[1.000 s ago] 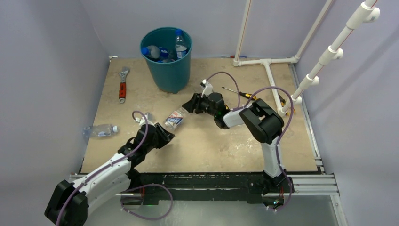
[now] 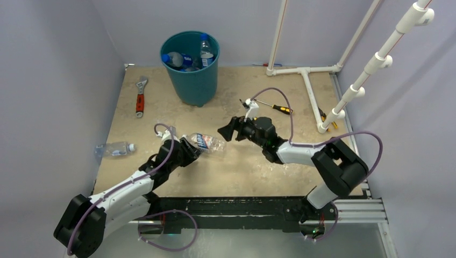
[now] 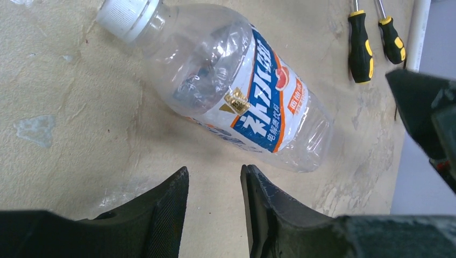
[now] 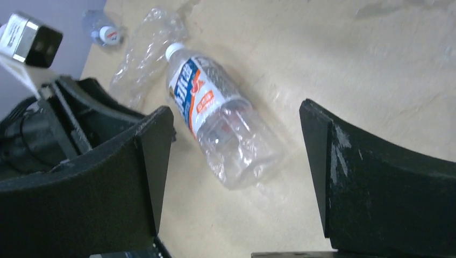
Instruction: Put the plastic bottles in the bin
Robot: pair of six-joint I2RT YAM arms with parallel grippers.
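Observation:
A clear bottle [image 2: 207,143] with a blue, white and orange label lies on the table between my grippers, its cap leftward in the top view. My left gripper is slightly open just beside it, nothing between its fingers. My right gripper is open above the bottle's bottom end, which shows between its fingers in the right wrist view without being held. Another bottle [image 2: 114,149] lies at the far left. The teal bin [image 2: 191,86] at the back holds several bottles.
A red-handled wrench [image 2: 140,102] lies back left. Screwdrivers [image 2: 282,109] lie behind my right gripper. A white pipe frame [image 2: 310,94] stands at the right. A crumpled clear piece [image 4: 145,54] lies near the bottle. The front middle of the table is clear.
The bottle between the grippers has swung from slanted to more nearly crosswise and shifted right. My right gripper has moved right and toward the front. The left gripper has moved little.

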